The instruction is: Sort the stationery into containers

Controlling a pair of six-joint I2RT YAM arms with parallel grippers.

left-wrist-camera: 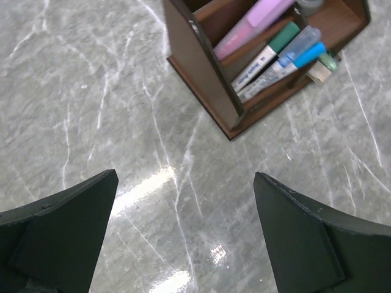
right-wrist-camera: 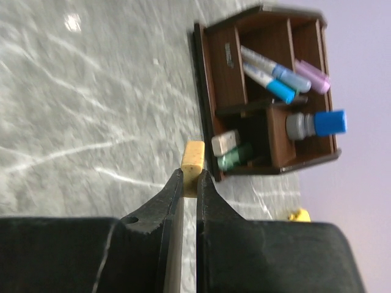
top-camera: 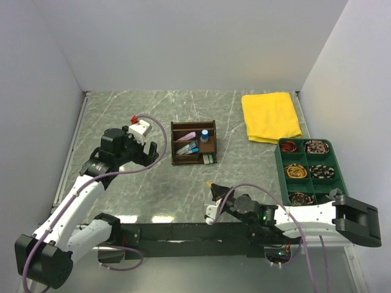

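Observation:
The brown wooden organizer [top-camera: 193, 154] stands mid-table, holding a pink item [left-wrist-camera: 250, 21], several markers [right-wrist-camera: 272, 72], a blue-capped bottle [right-wrist-camera: 330, 122] and small items at one side. My right gripper, low at the table's front edge in the top view, is shut on a small tan-yellow item [right-wrist-camera: 193, 160]. My left gripper [top-camera: 148, 156] is left of the organizer, open with bare marble between its fingers in the left wrist view.
A green compartment tray [top-camera: 280, 177] with coiled bands stands at the right, below a folded yellow cloth [top-camera: 270, 116]. The left and front middle of the marble table are clear.

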